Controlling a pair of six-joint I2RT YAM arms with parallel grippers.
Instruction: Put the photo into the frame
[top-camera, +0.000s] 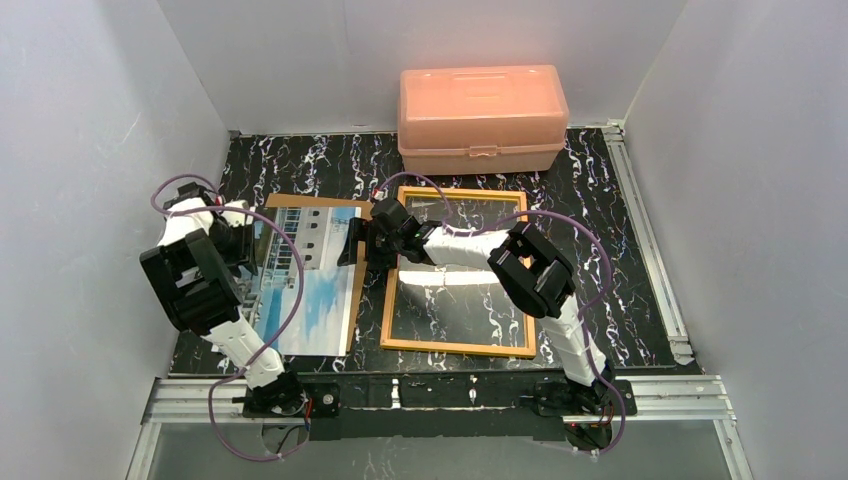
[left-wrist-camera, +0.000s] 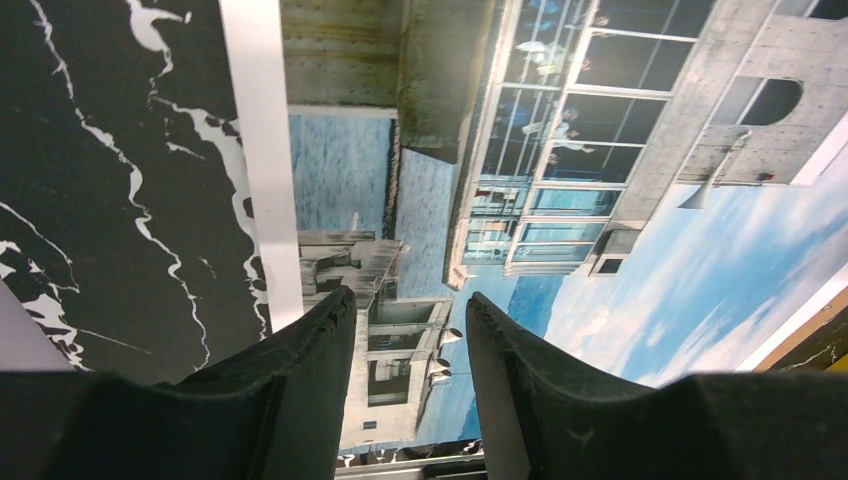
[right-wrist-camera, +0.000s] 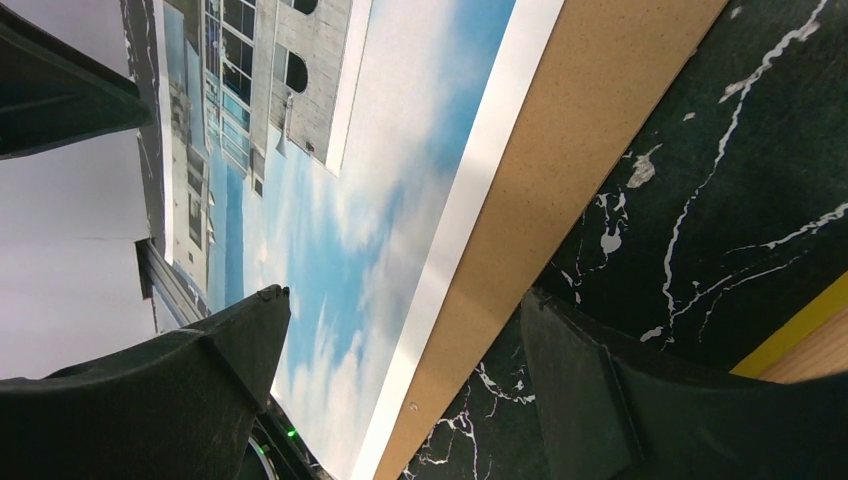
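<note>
The photo (top-camera: 325, 285), a building under a blue sky with a white border, lies on a brown backing board (top-camera: 357, 300) at the left of the table. To its right rests the yellow wooden frame (top-camera: 460, 349). My left gripper is over the photo's left part, its fingers (left-wrist-camera: 330, 335) part open with only the picture surface showing between them. At the photo's right edge my right gripper is wide open, its tips either side of the white border and the board's bare strip (right-wrist-camera: 520, 215). Whether any tip touches the photo, I cannot tell.
Behind the frame stands an orange toolbox (top-camera: 483, 120) against the back wall. My right forearm crosses over the frame. Bare black marble tabletop (top-camera: 620, 290) lies to the right, and a grey wall (top-camera: 90, 220) is close beside my left arm.
</note>
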